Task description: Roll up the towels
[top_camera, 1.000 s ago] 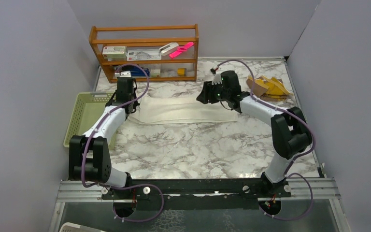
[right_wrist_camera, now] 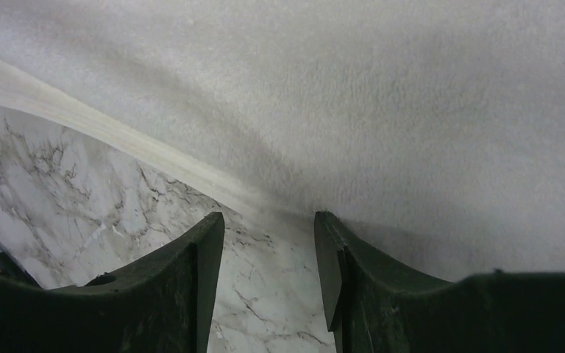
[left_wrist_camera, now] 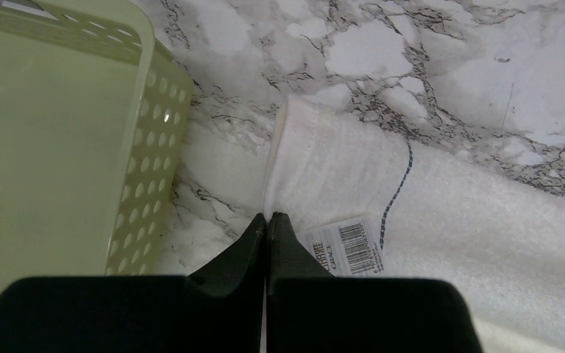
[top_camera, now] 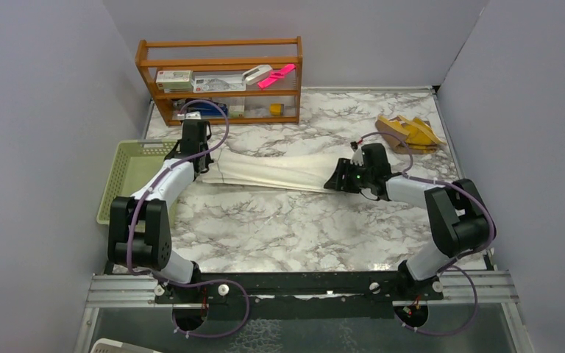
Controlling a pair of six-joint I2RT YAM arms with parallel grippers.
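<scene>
A white towel (top_camera: 283,167), folded into a long strip, lies across the middle of the table. Its right part is skewed toward the table's front. In the left wrist view, my left gripper is shut at the towel's left edge, beside a barcode label (left_wrist_camera: 346,248) and a dark stitched line; whether cloth is between its tips is hard to see. My right gripper stands open at the towel's front edge near its right end. Its right-hand finger (right_wrist_camera: 332,250) is up against the cloth, while marble shows between the two fingers.
Left of the towel, a green basket (top_camera: 110,180) stands close to my left arm. A wooden rack (top_camera: 221,62) with boxes is at the back, and a brown container (top_camera: 390,132) with yellow cloth sits back right. The table's front half (top_camera: 287,235) is clear.
My right gripper moved right and toward the front. The towel's right part shifted frontward with it and creased. My left gripper stayed nearly still.
</scene>
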